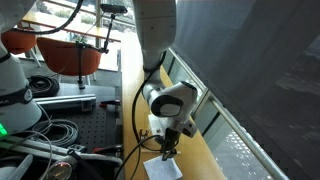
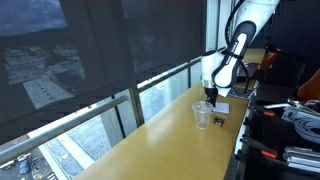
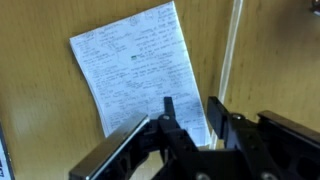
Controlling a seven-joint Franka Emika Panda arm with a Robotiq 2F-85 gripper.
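Note:
A white sheet of paper (image 3: 138,75) covered in handwritten lines lies on the wooden table, filling the middle of the wrist view. The same paper (image 1: 163,168) shows at the bottom of exterior view 1. My gripper points down over the paper's lower right corner, its two fingers apart. Nothing shows between the fingertips, and I cannot tell how high they are. In exterior view 1 the gripper (image 1: 168,153) is at the paper's upper edge.
A clear container (image 2: 202,116) stands on the table in exterior view 2, with a small dark object (image 2: 219,122) beside it. A pale strip (image 3: 228,55) runs right of the paper. Black cables (image 1: 135,120) hang along the arm. Much of the table (image 2: 145,145) is bare.

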